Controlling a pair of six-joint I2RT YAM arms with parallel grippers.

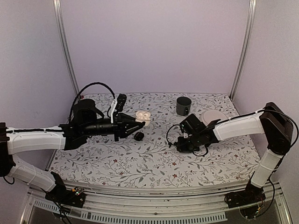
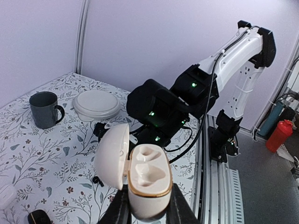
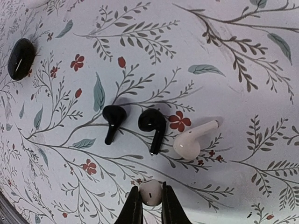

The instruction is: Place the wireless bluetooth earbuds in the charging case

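My left gripper is shut on the open white charging case (image 2: 149,172), lid raised to its left and both slots showing, held up above the table left of centre in the top view. My right gripper is low over the table, shut on a small white earbud (image 3: 150,191). Beyond it in the right wrist view lie another white earbud (image 3: 187,144), a black earbud (image 3: 150,121) and a second black earbud (image 3: 114,116). A black oval case (image 3: 21,58) lies at the upper left.
A dark grey mug (image 1: 183,106) stands at the back, with a round white lidded container (image 1: 214,115) to its right, behind the right arm. The front and centre of the patterned table (image 1: 117,163) are mostly clear.
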